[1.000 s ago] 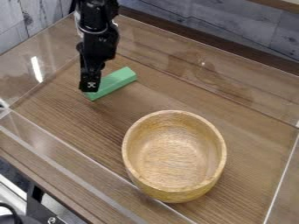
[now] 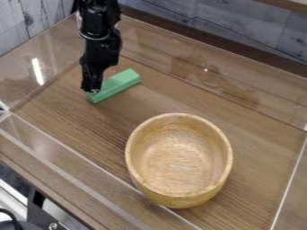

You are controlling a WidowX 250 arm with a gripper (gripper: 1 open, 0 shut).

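Note:
My gripper (image 2: 92, 87) reaches down from the top of the view at the back left, shut, with nothing visible between its fingers. Its tips are at the left side of a green rectangular block (image 2: 117, 85) that lies slanted on the wooden table; I cannot tell whether they touch it.
A large round wooden bowl (image 2: 180, 189) stands at the front right of the table (image 2: 228, 81). The right and back of the tabletop are otherwise bare. The table's edge runs along the lower left, with dark cables beyond it.
The gripper has shifted very slightly at the block's left side. The block and bowl look unmoved.

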